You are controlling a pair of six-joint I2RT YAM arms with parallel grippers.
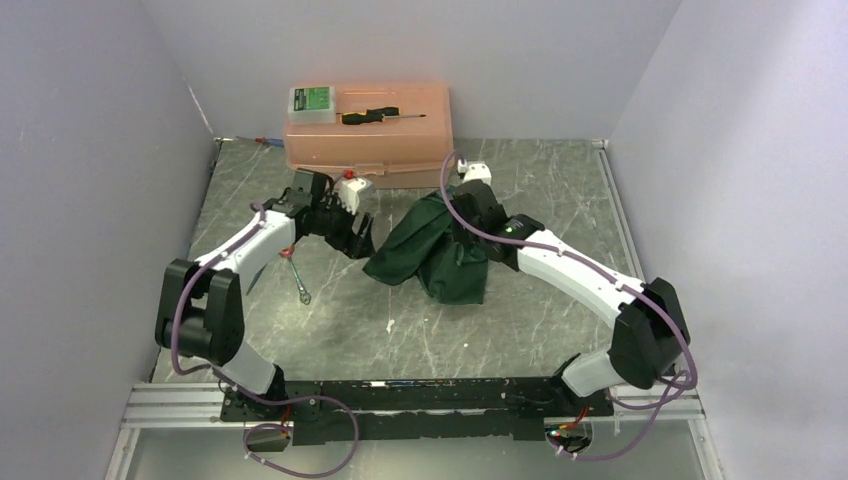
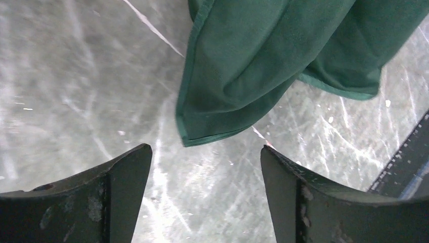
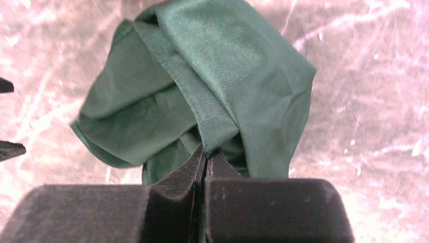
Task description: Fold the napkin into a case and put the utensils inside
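A green napkin (image 1: 410,250) lies bunched in the middle of the table, creased with several folds (image 3: 263,76). My left gripper stands open just beyond the napkin's left corner (image 2: 217,121), nothing between its fingers. My right gripper is over the napkin, shut, with a strip of cloth running to its fingertips; whether it pinches that cloth is hard to tell. A utensil with a pale green handle (image 1: 300,285) lies left of the napkin, partly under the left arm.
A pink toolbox (image 1: 370,150) with screwdrivers and a small case on top stands along the back. The table's front and right (image 1: 550,320) are clear; walls border the sides and back.
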